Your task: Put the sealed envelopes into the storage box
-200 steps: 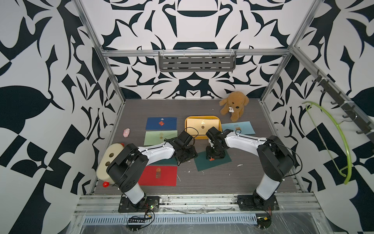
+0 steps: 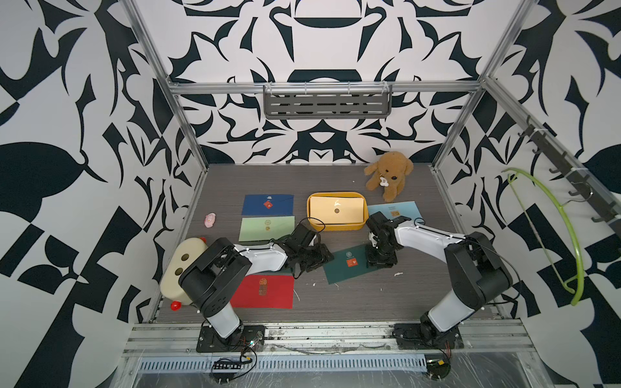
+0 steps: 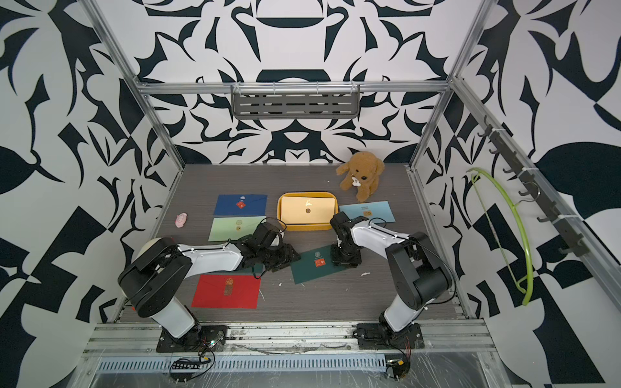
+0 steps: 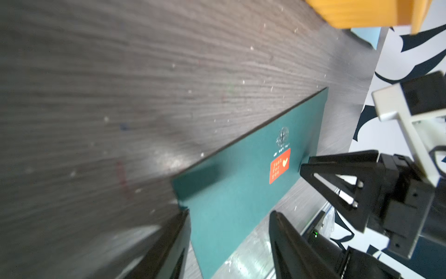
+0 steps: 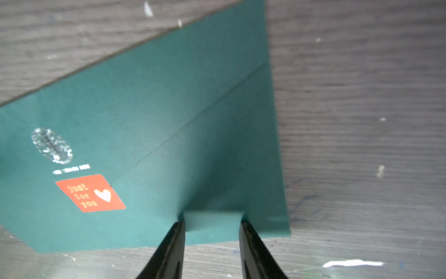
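Observation:
A dark green envelope with an orange label lies flat on the table in front of the yellow storage box. A cream envelope rests inside that box. At the green envelope's left end my left gripper is open, nothing gripped. Over its right end is my right gripper, fingers apart, with the envelope's near edge showing between the tips. Elsewhere lie blue, light green, red and light blue envelopes. Another dark green one is mostly hidden by the left arm.
A brown plush dog sits behind the light blue envelope. On the left are a pink object and a cream object with dark holes. The table's front middle is mostly free.
My right gripper has shifted right along the dark green envelope, uncovering its orange label. The left gripper has moved slightly to the right. The envelopes look unmoved.

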